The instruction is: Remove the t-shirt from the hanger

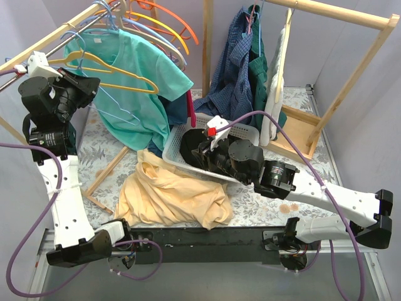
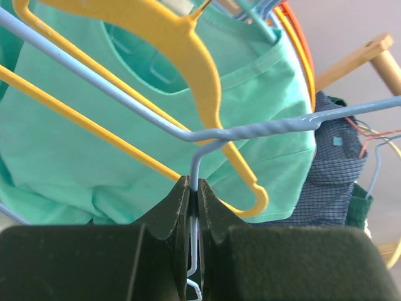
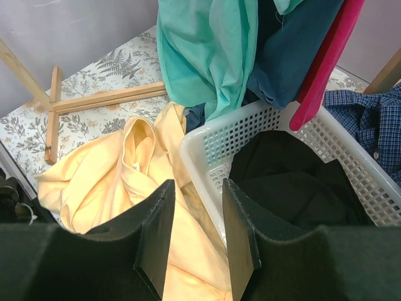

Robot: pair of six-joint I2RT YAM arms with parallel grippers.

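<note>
My left gripper is shut on a light-blue wire hanger (image 2: 269,128), gripping it just below the twisted neck. No garment shows on the wire that is in view. Behind it hang a yellow hanger (image 1: 122,72) and a turquoise t-shirt (image 1: 135,81), on the rail at the back left. A peach cloth (image 1: 172,191) lies crumpled on the floor near the front; whether it is a t-shirt I cannot tell. My right gripper stands open over the peach cloth and the basket's near edge, nothing between its fingers.
A white basket (image 3: 207,182) holds black cloth (image 3: 294,179). Hangers (image 1: 178,22) of mixed colours crowd the left rail (image 1: 56,41). At the back right hang a blue checked shirt (image 1: 229,63) and other garments. A wooden frame foot (image 1: 106,169) stands left of the peach cloth.
</note>
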